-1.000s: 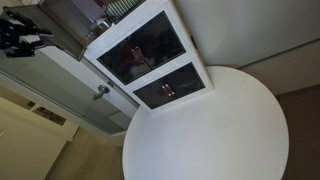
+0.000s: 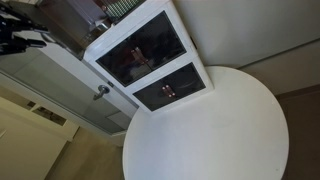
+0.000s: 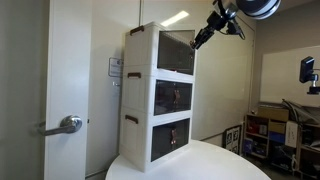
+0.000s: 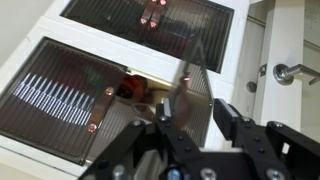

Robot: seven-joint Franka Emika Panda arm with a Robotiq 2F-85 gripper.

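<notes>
A white stacked cabinet [image 3: 142,92] with dark see-through doors stands at the table's back edge. In the wrist view, one tinted door [image 4: 197,75] of the top compartment is swung outward, and its other door [image 4: 50,95] is closed. A red item [image 4: 133,87] shows inside the compartment. My gripper is at the swung door, its two fingers apart on either side of the view of the panel's lower part. Whether they touch the panel cannot be told. In the second exterior view, my gripper [image 3: 200,38] is at the top compartment's front.
The round white table [image 2: 215,130] is bare in front of the cabinet. A door with a metal handle [image 3: 68,125] stands beside the cabinet. Shelves with boxes [image 3: 275,128] are at the far right.
My gripper has shifted slightly at the upper left of the first exterior view since about a second ago. The cabinet has stayed in place.
</notes>
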